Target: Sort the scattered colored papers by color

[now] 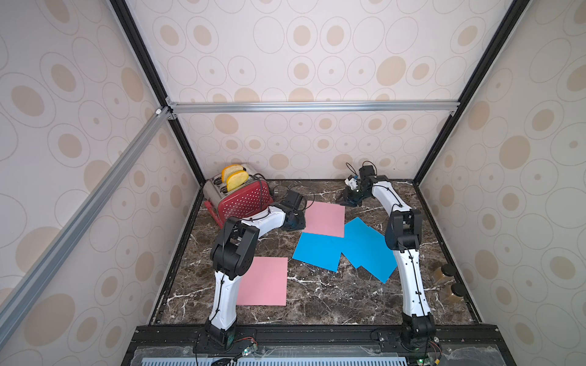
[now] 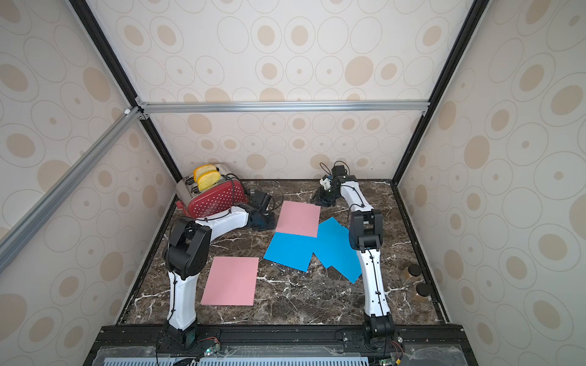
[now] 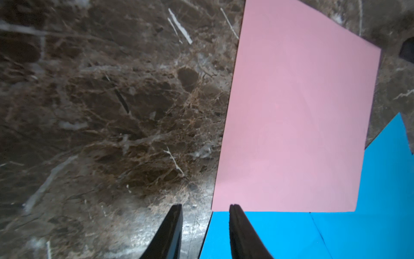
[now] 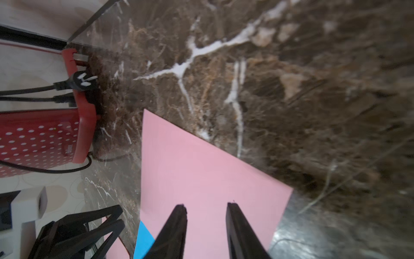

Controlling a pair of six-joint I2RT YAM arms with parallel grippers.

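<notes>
A pink sheet (image 1: 325,219) lies at the back middle, its front edge over a blue sheet (image 1: 318,250). To the right, more blue paper (image 1: 371,249) overlaps that one. Another pink sheet (image 1: 263,281) lies alone at the front left. My left gripper hangs near the back pink sheet's left edge, partly open, its fingers (image 3: 169,235) apart with nothing between them. Near that sheet's back right corner is my right gripper, also partly open; pink paper (image 4: 202,181) shows beyond its fingers, and none is held.
A red dotted toaster with yellow slices in its slots stands at the back left, with a cable and plug (image 4: 77,82). Two dark-lidded jars (image 1: 448,271) stand at the right edge. Front middle marble is bare.
</notes>
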